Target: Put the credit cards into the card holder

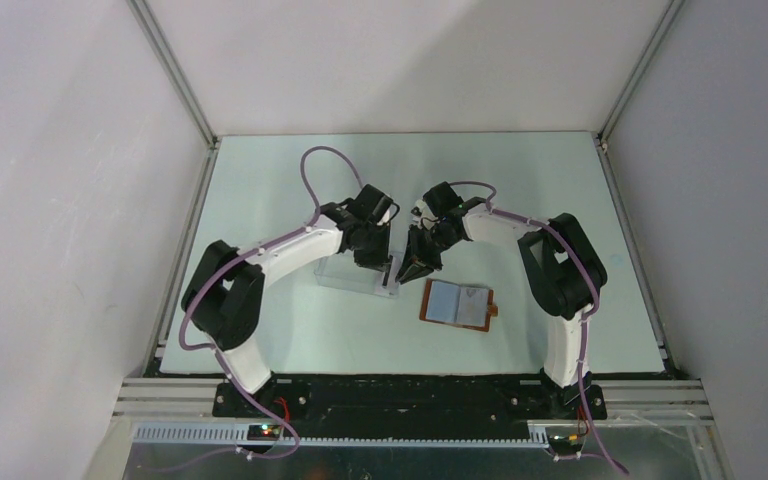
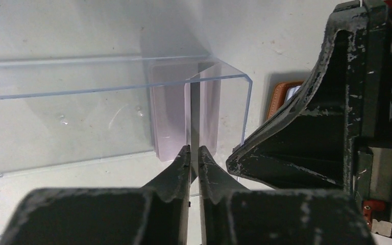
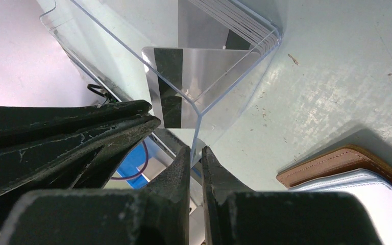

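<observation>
A clear card holder [image 2: 66, 92] holds pale cards [image 2: 171, 117] at its right end. A card [image 3: 168, 92] with a dark stripe stands there, with more cards stacked behind it. My left gripper is over that end, its fingertips close together at a card's edge; whether they pinch it is unclear. My right gripper is at the holder's corner, fingertips close together on the clear wall; its grip is unclear.
An open brown wallet [image 1: 455, 305] with card sleeves lies to the right front of the holder. Both arms crowd the middle of the table; the back and front left are clear.
</observation>
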